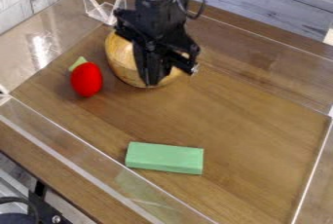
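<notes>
The dark gripper (154, 64) hangs over a wooden bowl (130, 64) at the upper middle of the camera view, covering much of it; whether it is open or shut is unclear. A red oval object (86, 80) lies just left of the bowl, with a small light green piece (78, 64) behind it. A green block (164, 159) lies flat at the lower middle.
The wooden table (247, 121) is clear on the right. A clear rail runs along the lower left edge, with dark cables at the bottom left corner.
</notes>
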